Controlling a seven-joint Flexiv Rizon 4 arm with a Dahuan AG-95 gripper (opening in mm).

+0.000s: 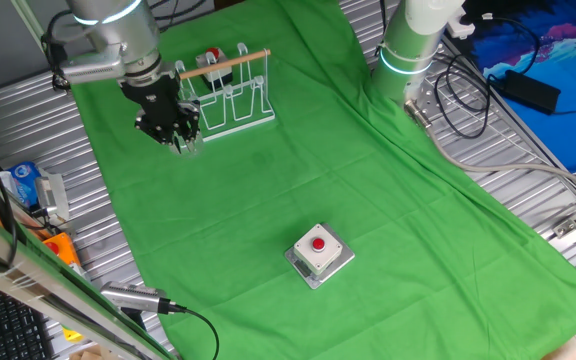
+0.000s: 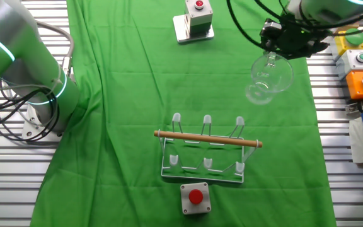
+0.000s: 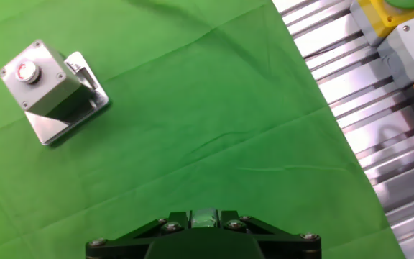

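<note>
A clear glass mug (image 2: 273, 75) hangs beneath my gripper (image 2: 271, 55) in exterior view 2, off to one side of the rack. My gripper is shut on what looks like the mug's handle; a clear sliver shows between its fingers in the wrist view, while the mug's body is hidden there. In exterior view 1 the gripper (image 1: 182, 143) is beside the white wire rack, and the glass is barely visible against the green cloth. The white cup rack (image 2: 202, 179), with a wooden bar (image 2: 208, 137) on top, stands empty.
One red-button box (image 1: 317, 249) sits on a metal plate on open cloth; another red-button box (image 2: 195, 198) is close beside the rack. Button boxes (image 2: 358, 60) line the table edge. The middle of the green cloth (image 1: 238, 190) is clear.
</note>
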